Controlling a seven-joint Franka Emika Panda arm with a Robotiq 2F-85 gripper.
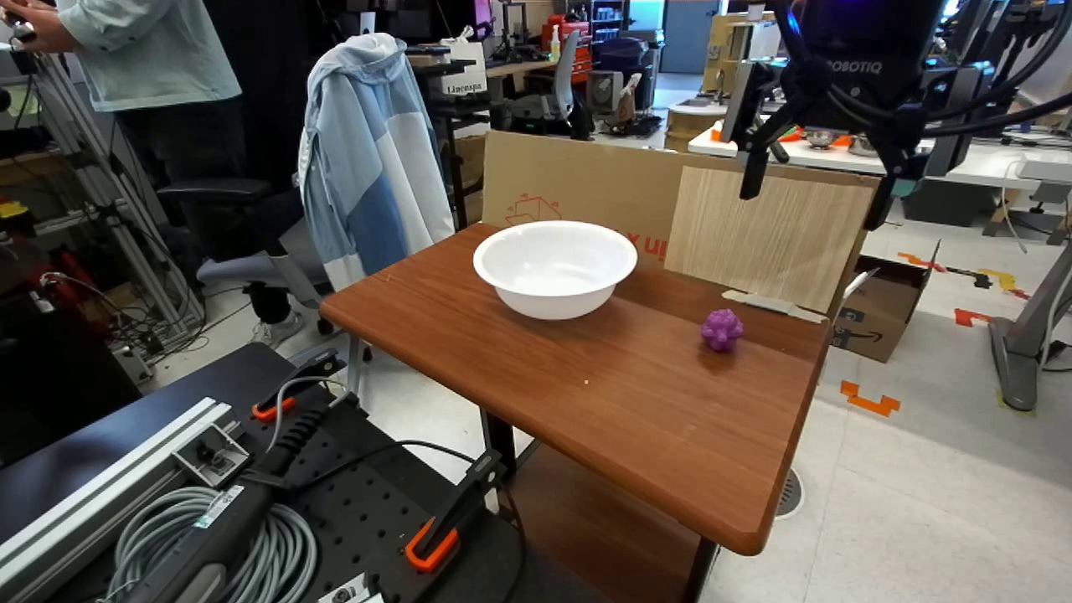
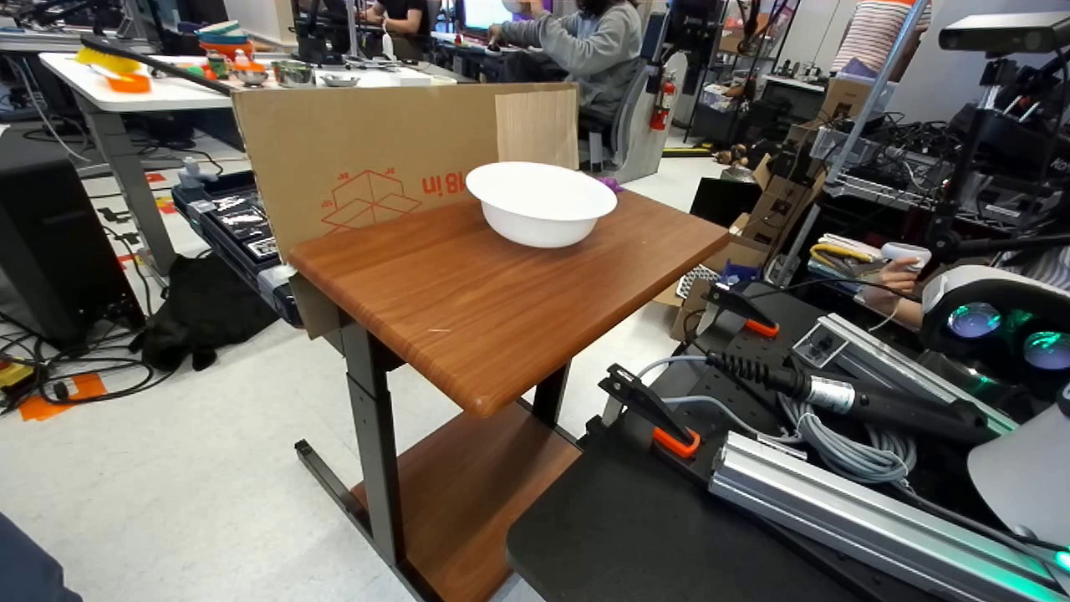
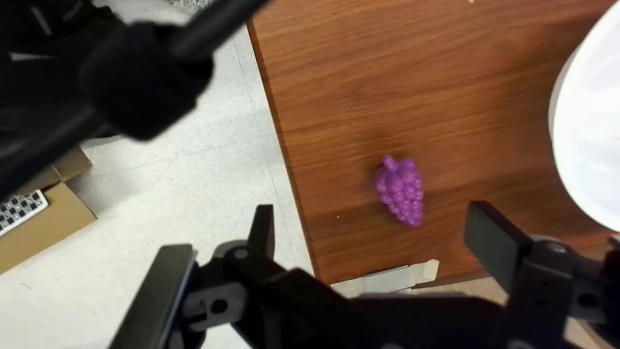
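Observation:
A bunch of purple toy grapes [image 3: 401,189] lies on the brown table, close to its edge; from the first exterior view the grapes [image 1: 721,330] are on the right part of the tabletop. The white bowl [image 1: 554,270] stands upright on the table towards the back and looks empty. My gripper [image 1: 816,196] hangs well above the table, its fingers wide apart. In the wrist view the grapes show between and beyond the open fingers, untouched. Only a sliver of purple shows behind the bowl [image 2: 542,206] in the second exterior view.
An upright cardboard sheet [image 1: 578,181] with a pale wood-grain panel [image 1: 769,236] borders the table's rear side. The front of the brown tabletop [image 1: 643,422] is clear. A black bench [image 1: 392,502] with clamps and cables stands in front.

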